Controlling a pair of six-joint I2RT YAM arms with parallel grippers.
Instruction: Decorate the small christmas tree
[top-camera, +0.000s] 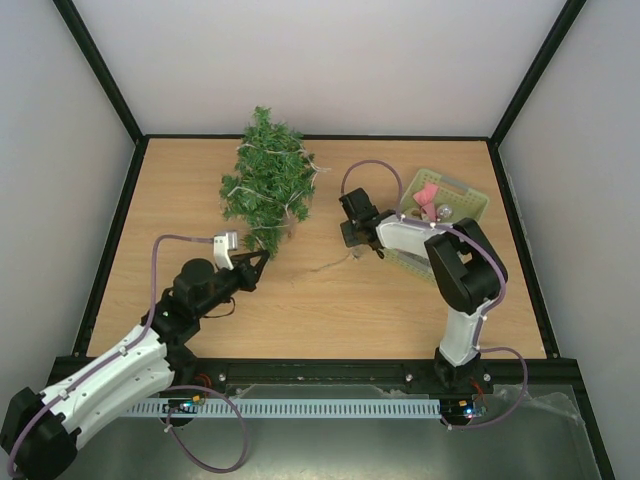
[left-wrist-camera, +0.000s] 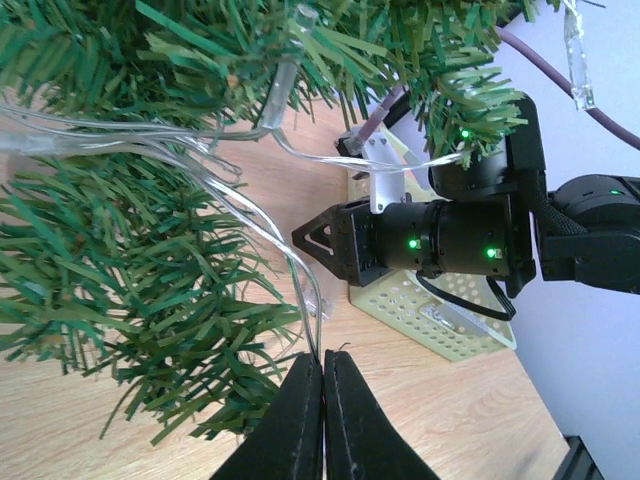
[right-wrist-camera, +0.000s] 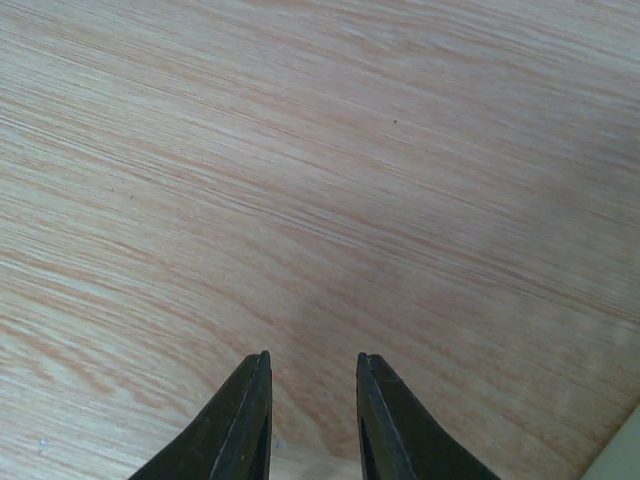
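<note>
The small green tree (top-camera: 268, 178) lies on the table with clear light strands across its branches. My left gripper (top-camera: 262, 258) is at its lower end; in the left wrist view its fingers (left-wrist-camera: 342, 410) are shut where thin clear wires (left-wrist-camera: 305, 310) run down, though whether they hold them is hard to tell. My right gripper is part open over bare wood, nothing between its fingers, just left of the green basket (top-camera: 460, 200), which holds pink items (top-camera: 425, 195) and a silver ball (top-camera: 444, 212).
Bare table (top-camera: 170, 200) lies left of the tree and in front between the arms. The basket's edge shows at the lower right of the right wrist view. A small clear item lies near the basket's left side.
</note>
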